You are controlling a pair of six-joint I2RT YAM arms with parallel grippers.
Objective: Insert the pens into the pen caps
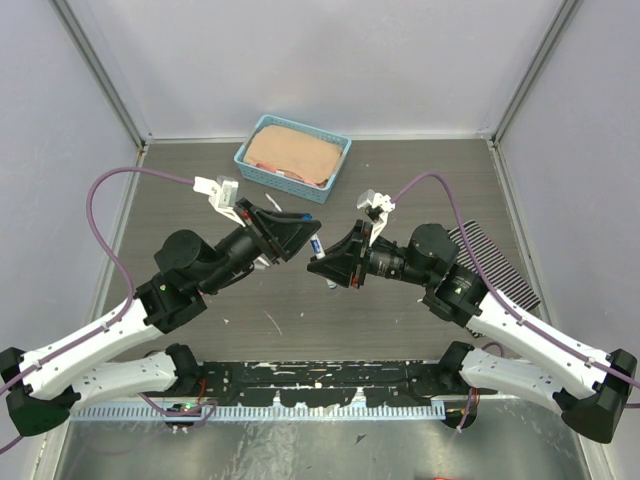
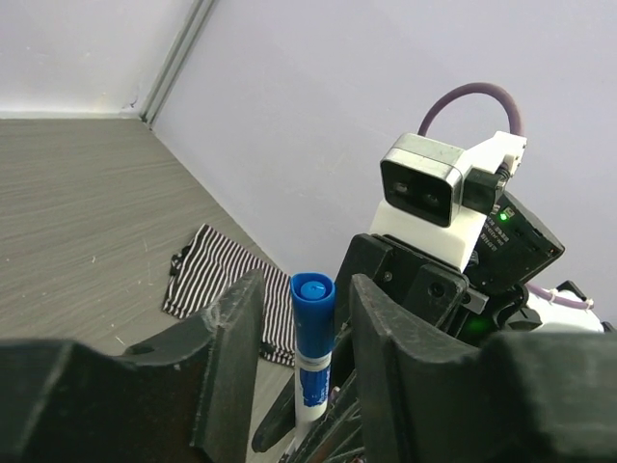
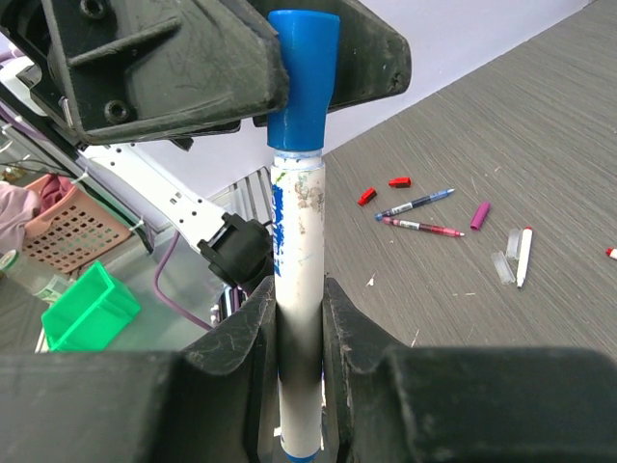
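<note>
A white marker pen stands nearly upright in the right wrist view, my right gripper shut on its barrel. At its upper end sits a blue cap, reaching between the fingers of my left gripper. Those fingers stand part open around the blue cap, with a narrow gap on each side in the left wrist view. From above, the two grippers meet over the middle of the table. Red caps and a capless-looking white pen lie on the table.
A blue basket with a tan lining stands at the back. A striped cloth lies at the right. Blue and red pens, a purple cap and clear pieces lie loose on the grey table.
</note>
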